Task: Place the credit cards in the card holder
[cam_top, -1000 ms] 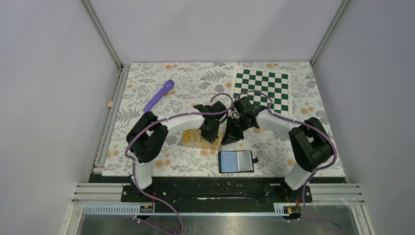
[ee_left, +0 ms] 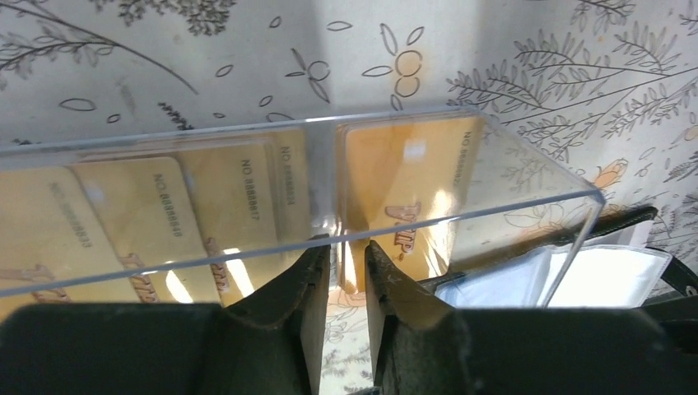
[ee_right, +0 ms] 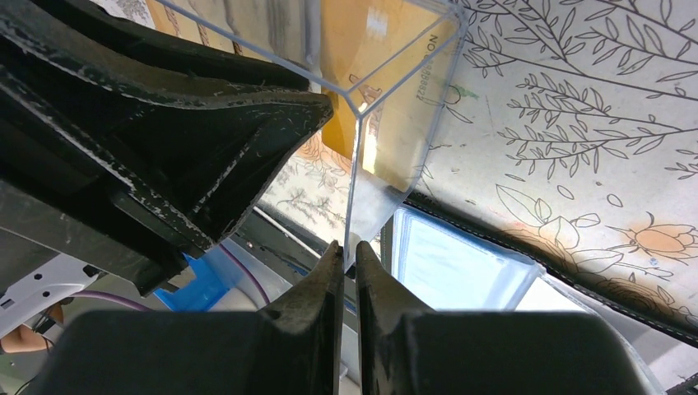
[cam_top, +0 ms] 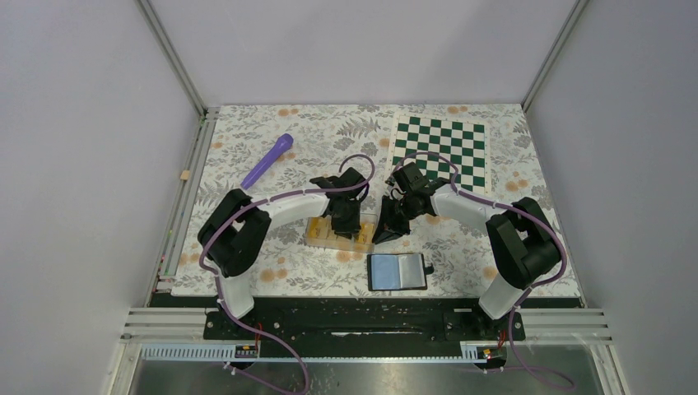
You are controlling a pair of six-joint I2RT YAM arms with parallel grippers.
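Observation:
A clear box (cam_top: 323, 241) holds several gold cards. In the left wrist view one gold card (ee_left: 411, 177) stands apart at the box's right end, and other gold cards (ee_left: 222, 185) overlap to its left. My left gripper is slightly open at the box's near edge, its narrow gap beside that separate card's left edge. My right gripper is shut on the box's corner edge. In front and to the right, the card holder (cam_top: 397, 271) lies spread open, with a blue-tinted sleeve (ee_right: 449, 263) on its left side.
A purple microphone-shaped object (cam_top: 267, 161) lies at the back left. The green checkered board (cam_top: 440, 148) is behind my right arm. Floral cloth (cam_top: 461, 267) to the right of the holder is clear. Both grippers are close together at the box.
My left gripper has shifted a little to the left along the box. The right arm, box and card holder look unmoved.

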